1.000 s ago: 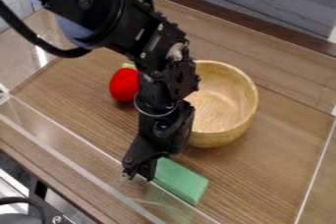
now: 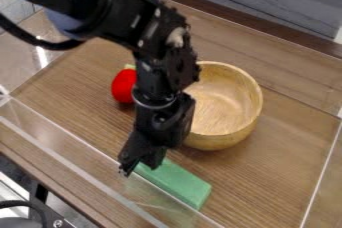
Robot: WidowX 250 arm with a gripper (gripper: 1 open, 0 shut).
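My black gripper (image 2: 139,160) points down at the middle of the view, its fingertips at the left end of a pale green block (image 2: 179,186) that lies flat on the wooden table near the front. The fingers are close together; nothing is between them. A wooden bowl (image 2: 234,102) stands behind the gripper to the right, and a red round object (image 2: 123,86) lies behind it to the left, partly hidden by the arm.
The wooden tabletop (image 2: 274,172) is clear on the right and at the left. A clear plastic edge runs across the front left. A grey wall closes off the back.
The gripper has risen slightly and shifted a little left since about a second ago. Its fingers closed at the left end of the green block but missed it, and are now shut with nothing between them. The bowl, red object and green block look unmoved.
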